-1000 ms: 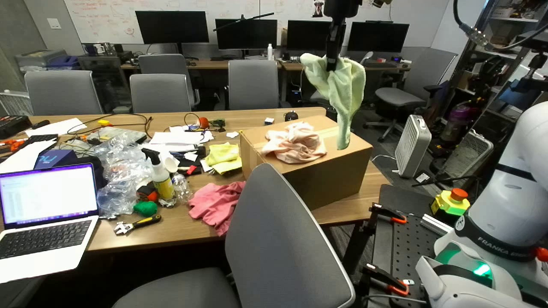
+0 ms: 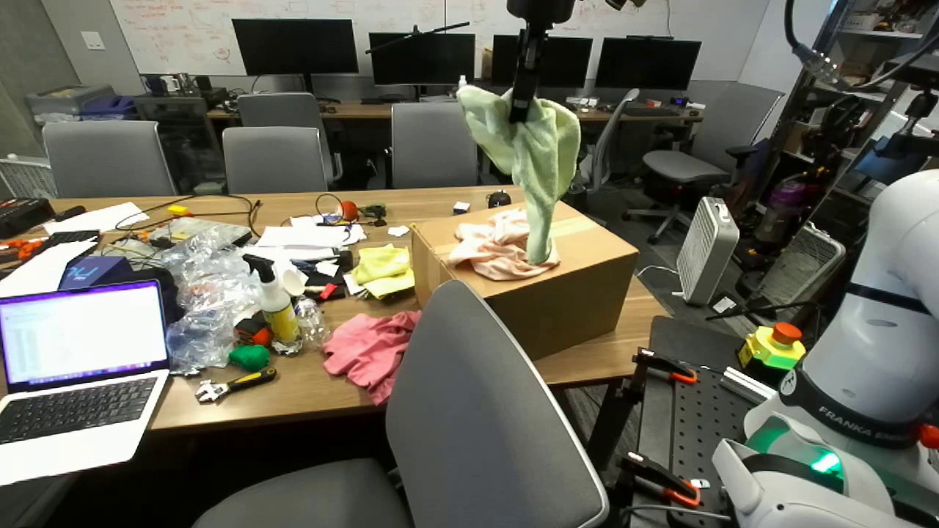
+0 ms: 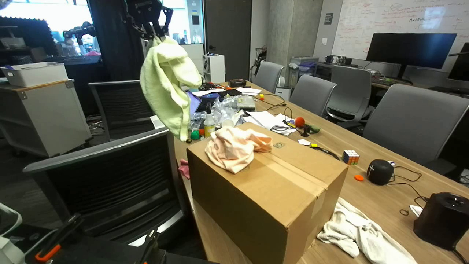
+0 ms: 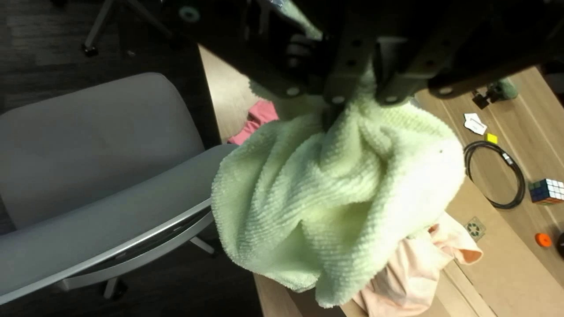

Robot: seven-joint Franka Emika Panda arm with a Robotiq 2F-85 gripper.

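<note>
A pale green cloth (image 2: 547, 154) hangs in folds from my gripper (image 2: 519, 114), which is shut on its upper part. In exterior view 2 the green cloth (image 3: 167, 83) dangles on the near-left side of the cardboard box (image 3: 272, 176), its lower tip around the height of the box top. On that top lies a crumpled peach cloth (image 3: 237, 147). From the wrist, the green cloth (image 4: 338, 195) fills the middle and partly covers the peach cloth (image 4: 410, 274); the fingertips are mostly buried in its folds.
A pink cloth (image 2: 374, 347) and a yellow cloth (image 2: 384, 268) lie on the table left of the box, near a spray bottle (image 2: 275, 303). A white cloth (image 3: 365, 235) rests beside the box. The grey chair (image 2: 493, 413) stands close in front.
The box and peach cloth have stayed put.
</note>
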